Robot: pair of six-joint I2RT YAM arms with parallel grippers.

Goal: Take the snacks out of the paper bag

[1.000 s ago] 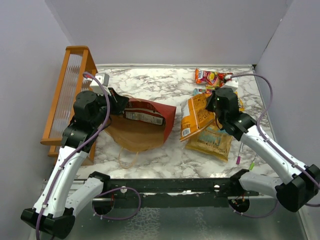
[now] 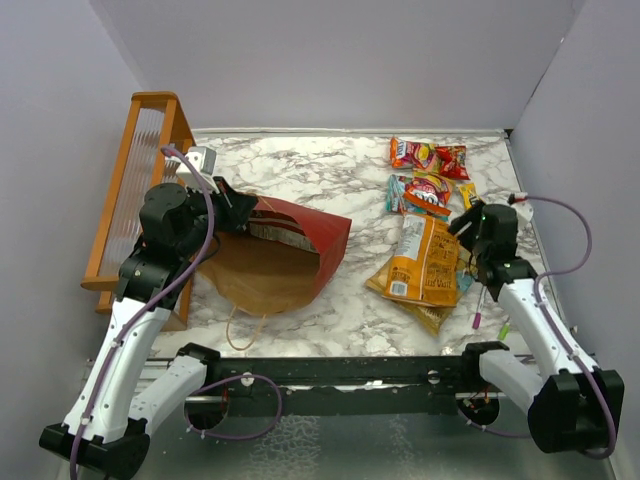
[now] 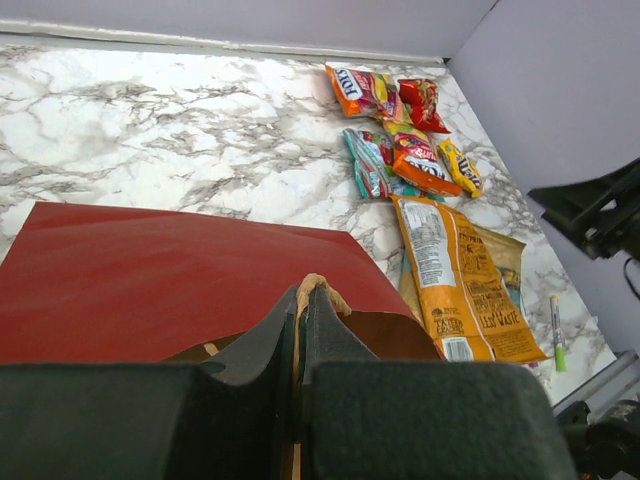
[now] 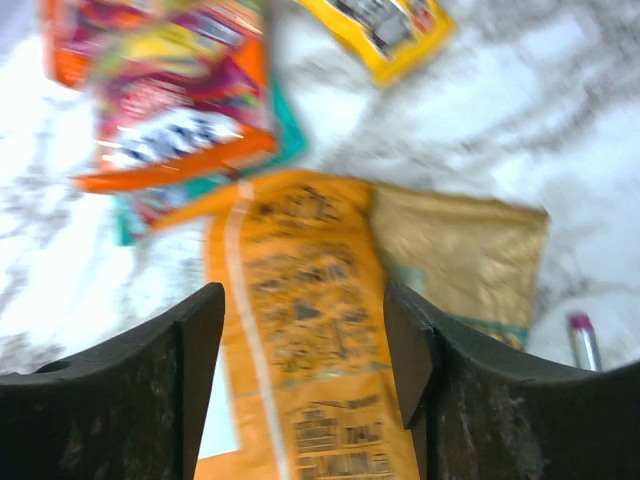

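The paper bag (image 2: 265,270), brown with a red side, lies tipped on the left of the table, its mouth facing the front. My left gripper is shut on its twisted handle (image 3: 318,287) at the top edge. On the right, a large orange snack pack (image 2: 425,262) lies flat on top of a tan-gold pack (image 2: 436,318). My right gripper (image 2: 458,228) hovers above the orange pack's right edge; in the right wrist view its fingers (image 4: 198,345) stand apart with nothing gripped. How much is left inside the bag is hidden.
Several colourful snack packs (image 2: 428,188) lie at the back right, with a yellow pack (image 3: 460,167) beside them. Two pens lie near the right front; one has a green end (image 3: 560,357). A wooden rack (image 2: 125,190) stands at the left. The back middle is clear marble.
My right gripper carried the orange pack down and right onto the tan pack, let go, and has since lifted away from it. The left arm has barely moved.
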